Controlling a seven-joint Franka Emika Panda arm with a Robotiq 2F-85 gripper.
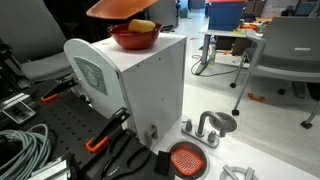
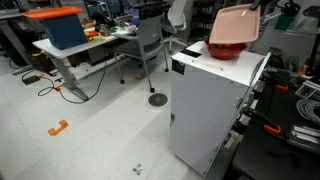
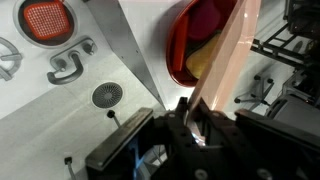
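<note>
A thin, flat, pinkish-tan board (image 2: 237,23) is raised above the red bowl (image 2: 228,50), tilted. In the wrist view my gripper is shut on one end of the board (image 3: 228,55), which appears nearly edge-on and runs to the upper right. The red bowl (image 1: 135,39) stands on the white cabinet top (image 1: 172,42), holding a yellowish item (image 1: 142,26). Part of the bowl (image 3: 178,48) shows beside the board in the wrist view.
Below the cabinet (image 1: 157,90) lie a faucet (image 1: 206,125) and a red mesh drain (image 1: 187,160) on a white surface. Dark tools and a coiled grey cable (image 1: 25,150) occupy the near left. A grey chair (image 2: 148,45) and open floor lie beyond the cabinet.
</note>
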